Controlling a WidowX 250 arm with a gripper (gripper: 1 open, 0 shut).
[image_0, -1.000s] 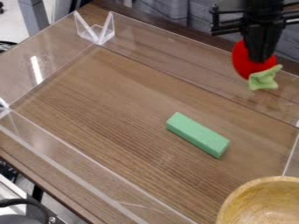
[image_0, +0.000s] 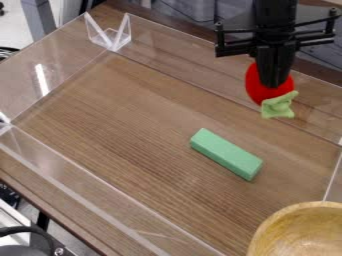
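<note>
My black gripper (image_0: 273, 76) is at the upper right, directly over a red round object (image_0: 262, 88) with a light green piece (image_0: 278, 107) at its lower side; its fingers look shut, and whether they touch the red object is unclear. A green rectangular block (image_0: 226, 153) lies on the wooden table (image_0: 107, 140), below and left of the gripper.
A tan bowl (image_0: 297, 230) is cut off at the bottom right. A clear plastic piece (image_0: 110, 30) stands at the top left. Black cables lie at the lower left edge. The middle and left of the table are clear.
The gripper has moved left, and the red object with its green piece has shifted left along with it. The green block and bowl are unchanged.
</note>
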